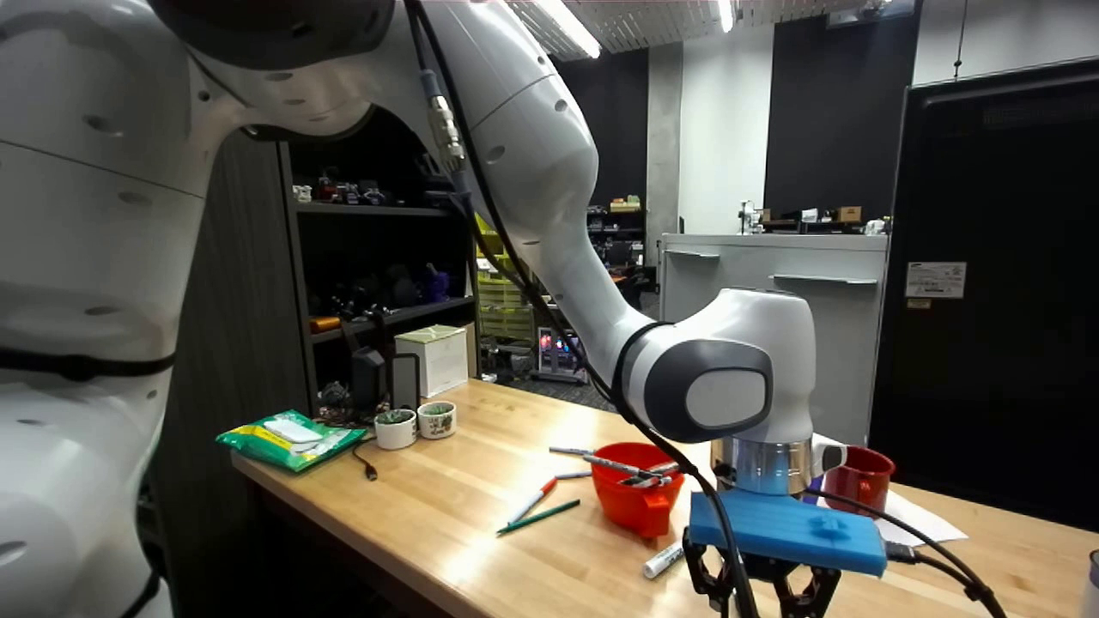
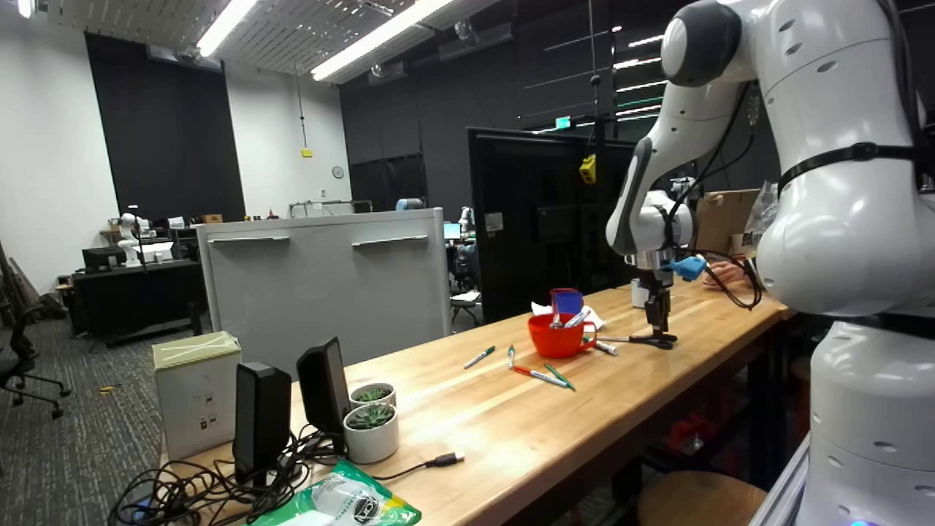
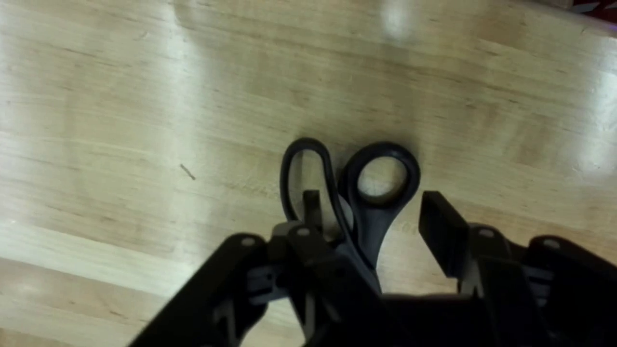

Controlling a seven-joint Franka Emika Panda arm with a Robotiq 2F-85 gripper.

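Note:
A pair of scissors with black handles [image 3: 370, 222] lies flat on the wooden table, its loops away from the gripper in the wrist view. My gripper is low over it, fingers parted. The left fingertip [image 3: 312, 205] appears inside or just above the longer loop; which of these, I cannot tell. Beyond the round loop, the right finger [image 3: 437, 228] stands clear on the other side. The gripper covers most of the blades. In exterior view 2 the gripper [image 2: 659, 329] points straight down close to the tabletop, with the scissors [image 2: 635, 339] at its tips.
A red bowl [image 1: 630, 496] holding several markers stands beside the gripper. A red marker [image 1: 532, 499], a green marker [image 1: 538, 517] and a white marker [image 1: 664, 560] lie around it. Behind the arm is a red mug [image 1: 863, 477]. Small potted plants [image 2: 370, 431] stand farther off.

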